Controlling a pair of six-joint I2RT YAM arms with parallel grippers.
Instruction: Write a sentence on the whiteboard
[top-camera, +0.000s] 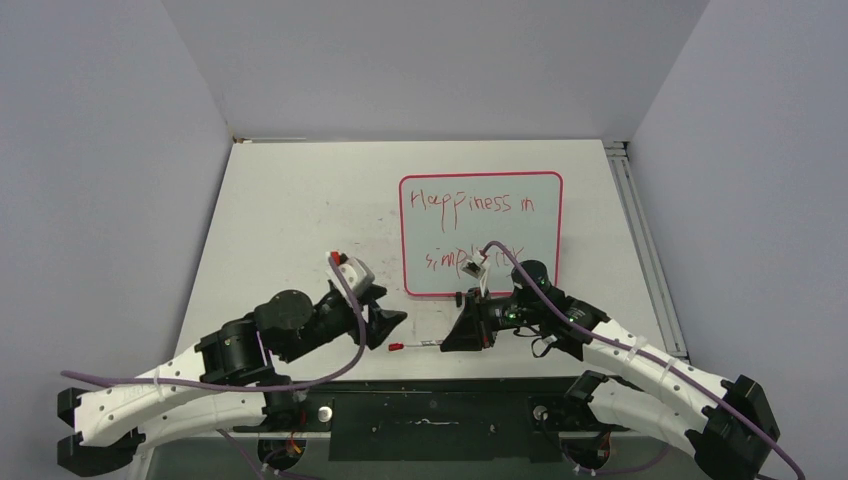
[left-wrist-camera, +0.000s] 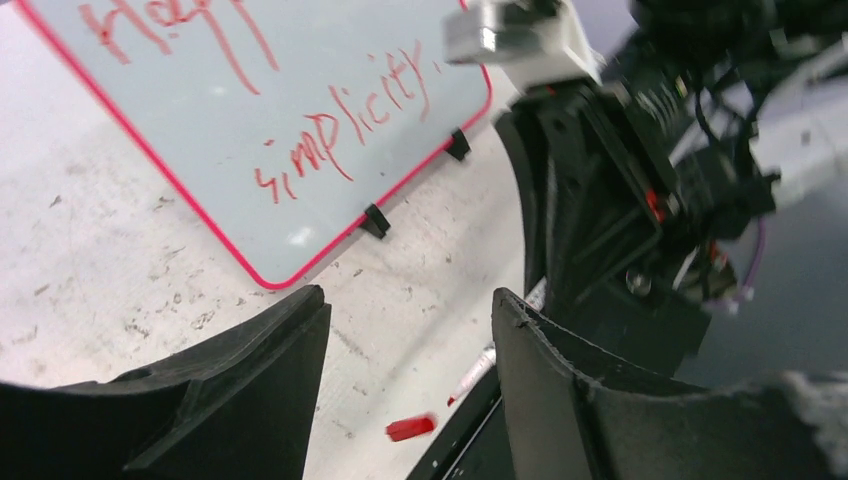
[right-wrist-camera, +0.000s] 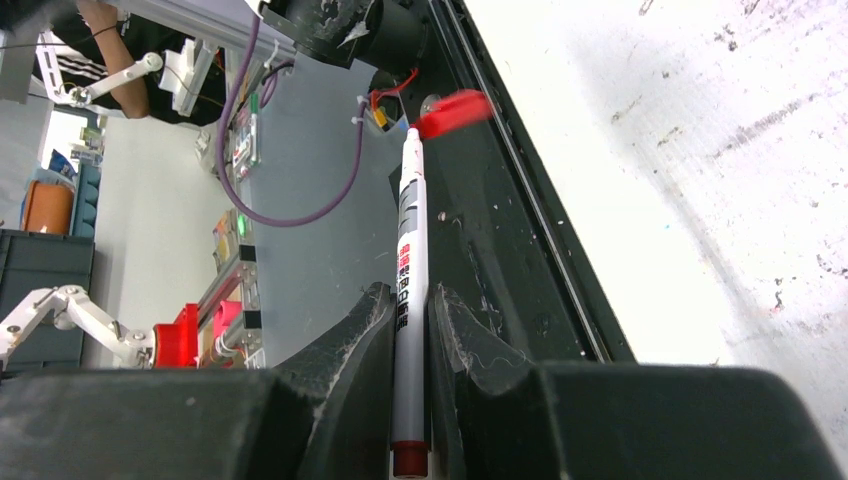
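Observation:
The whiteboard (top-camera: 480, 235), edged in red, lies on the table with "Happiness in" and "simplicity" in red writing; the right arm covers part of the second line in the top view. My right gripper is shut on the white marker (right-wrist-camera: 411, 230), whose bare tip points left in the top view. A small red cap (right-wrist-camera: 455, 113) shows blurred and tilted by that tip. In the left wrist view this red cap (left-wrist-camera: 411, 427) appears apart from the marker. My left gripper is open, with nothing gripped between its fingers, left of the tip.
Two black clips (left-wrist-camera: 374, 221) sit at the board's lower edge. The table's front edge (top-camera: 500, 379) runs close below the marker, with a dark base beyond it. Bare white table (top-camera: 310, 200) lies left of the board.

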